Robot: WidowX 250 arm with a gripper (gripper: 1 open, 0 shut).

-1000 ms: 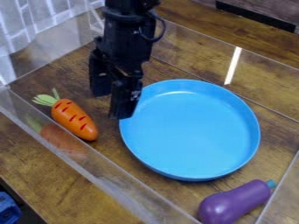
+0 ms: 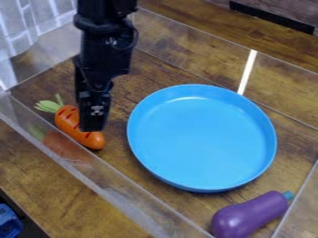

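Observation:
The black gripper (image 2: 92, 104) hangs low at the left, its open fingers over an orange toy carrot (image 2: 84, 134) with green leaves and partly hiding it; whether they touch it I cannot tell. A blue plate (image 2: 202, 132) lies to the right of the gripper. A purple toy eggplant (image 2: 248, 216) lies at the lower right, below the plate.
Clear low walls (image 2: 149, 195) bound the wooden surface on several sides. Bare wood shows behind the plate at the upper right. A small blue object (image 2: 7, 223) sits outside the wall at the lower left.
The gripper has moved left from beside the plate to over the carrot. The carrot, plate and eggplant look unmoved.

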